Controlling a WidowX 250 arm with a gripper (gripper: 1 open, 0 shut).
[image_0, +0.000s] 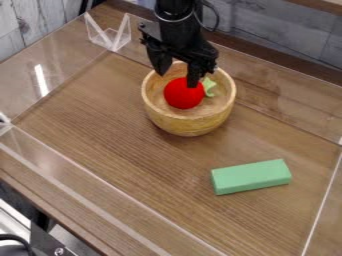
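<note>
My gripper hangs from the top of the view over a round wooden bowl, its fingers apart in a downward spread. Beneath it, inside the bowl, lie a red round object and a small light green piece to the right. I see nothing held between the fingers.
A green block lies on the wooden table at lower right. Clear plastic pieces sit at the left edge and upper left. The table's left and lower middle are otherwise clear.
</note>
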